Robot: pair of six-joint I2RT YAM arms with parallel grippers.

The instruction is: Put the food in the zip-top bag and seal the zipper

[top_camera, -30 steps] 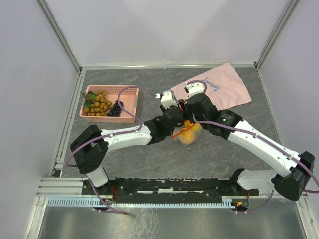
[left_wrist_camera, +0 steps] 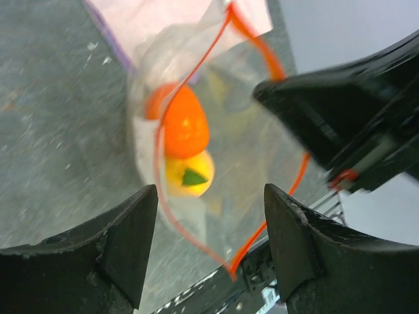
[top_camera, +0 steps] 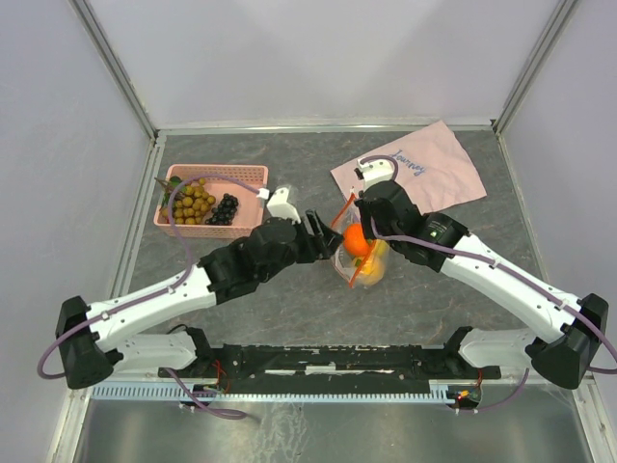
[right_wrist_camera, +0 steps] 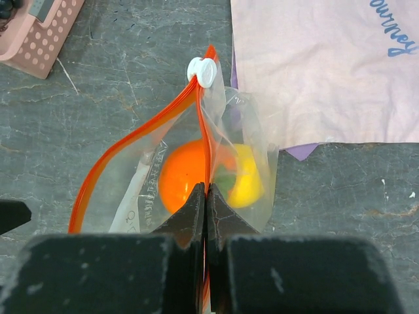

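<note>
The clear zip bag (right_wrist_camera: 137, 183) with its orange zipper rims stands with its mouth spread. Inside it lie an orange fruit (left_wrist_camera: 185, 124) and a yellow fruit (left_wrist_camera: 190, 171) with a green leaf patch. My right gripper is shut on one orange rim of the bag. A white slider (right_wrist_camera: 202, 71) sits at the far end of the zipper. To the left of the bag's mouth, my left gripper (top_camera: 328, 231) has its fingers parted, with open space between them; the near corner of the rim shows past its fingertips in the left wrist view.
A pink basket (top_camera: 253, 177) with longan-like fruit (top_camera: 191, 204) and dark grapes (top_camera: 224, 209) stands at the back left. A pale pink cloth bag (top_camera: 424, 169) lies flat at the back right. Free table lies between basket and bag.
My left gripper has drawn back left and toward the front from beside the right gripper, uncovering the bag's mouth and the orange fruit. The right arm stays in place.
</note>
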